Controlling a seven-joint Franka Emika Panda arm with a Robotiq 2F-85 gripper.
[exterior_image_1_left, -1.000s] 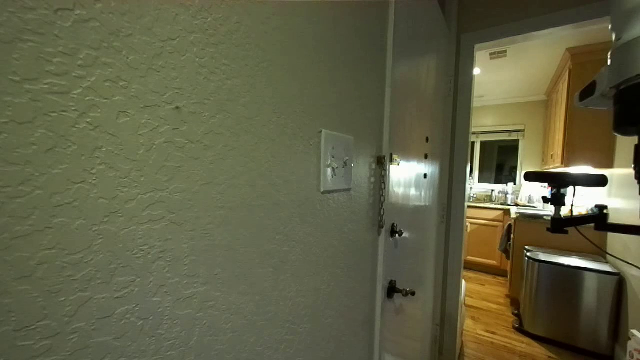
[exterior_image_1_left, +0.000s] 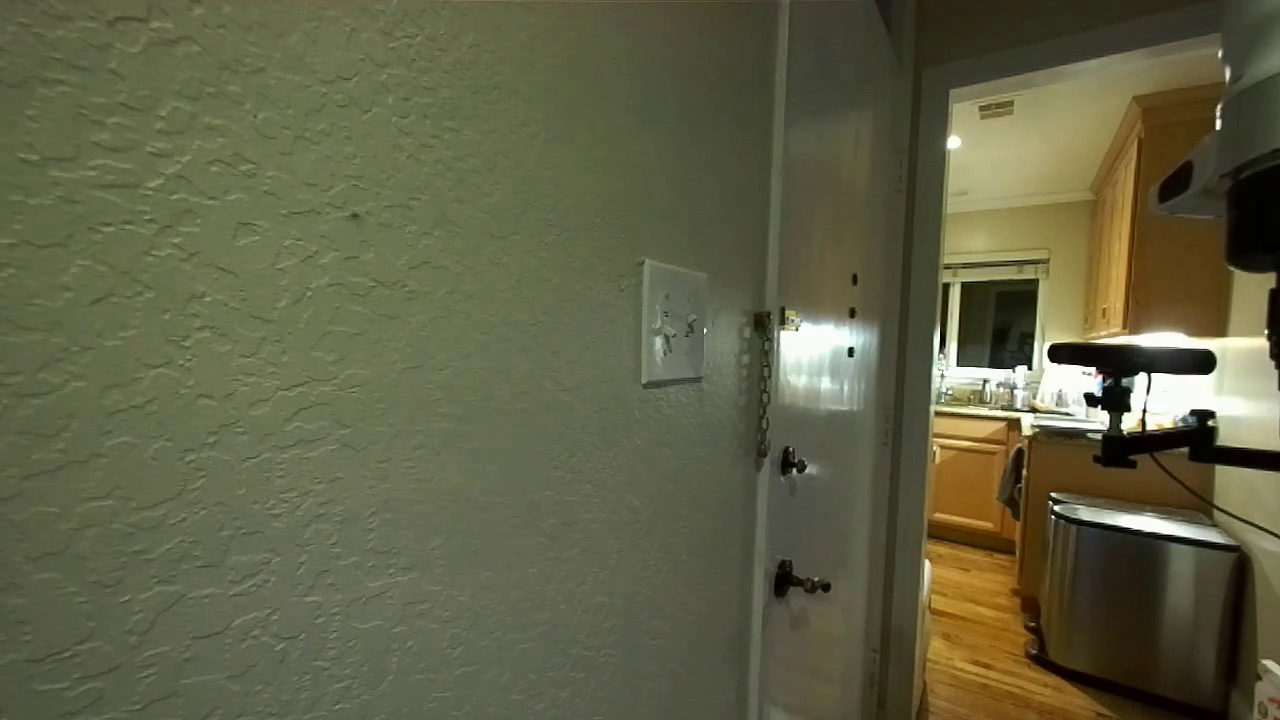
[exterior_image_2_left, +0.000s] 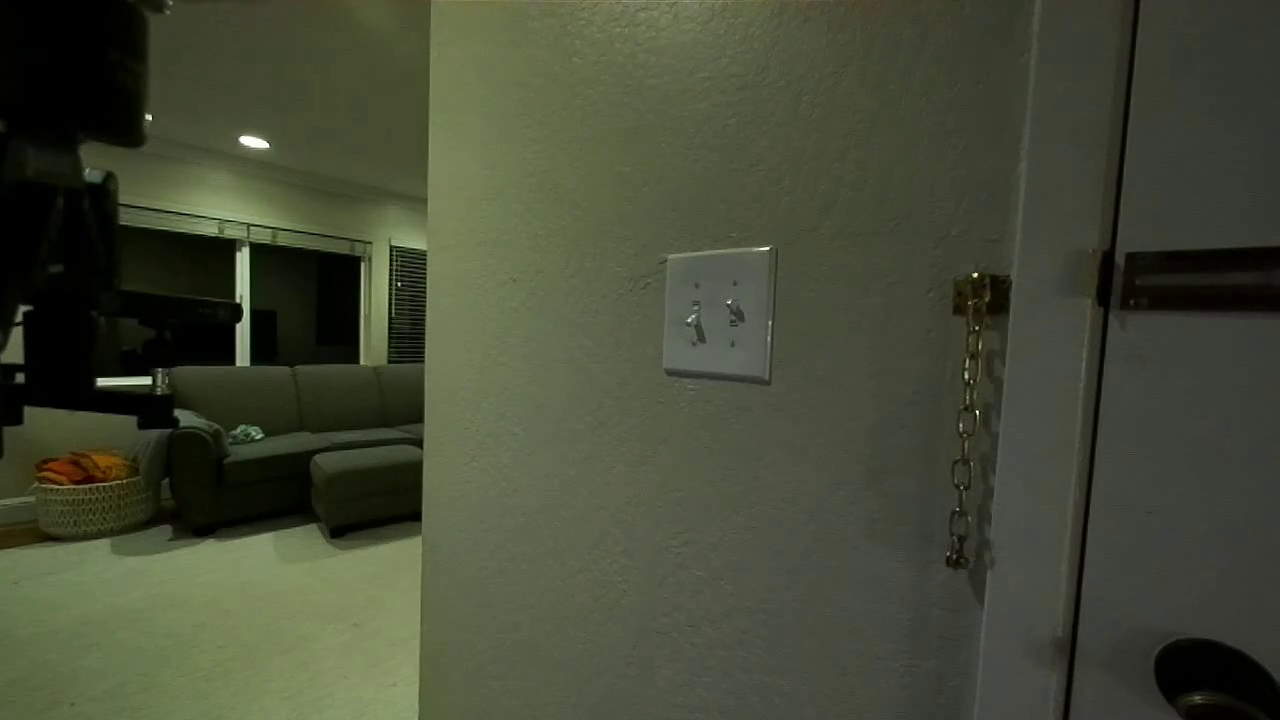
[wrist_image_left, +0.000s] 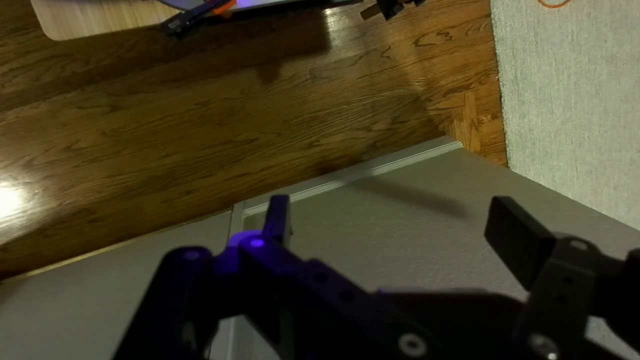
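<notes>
A white switch plate (exterior_image_2_left: 720, 354) with two toggles is fixed to the textured wall. In exterior view 2 the left toggle (exterior_image_2_left: 693, 319) points down and the right toggle (exterior_image_2_left: 734, 311) points up. From the side, exterior view 1 shows the same switch plate (exterior_image_1_left: 674, 360). My gripper stands open in the wrist view, its two dark fingers wide apart with only wall and floor visible behind the gap. At the right edge of exterior view 1 part of my arm (exterior_image_1_left: 1254, 102) shows, clear of the wall and switches.
A door chain (exterior_image_2_left: 963, 444) hangs right of the switches, beside the door frame. The door (exterior_image_1_left: 834, 216) carries knobs (exterior_image_1_left: 786, 578). A camera on a bracket (exterior_image_1_left: 1131, 359) stands near my arm. The space before the switch plate is clear.
</notes>
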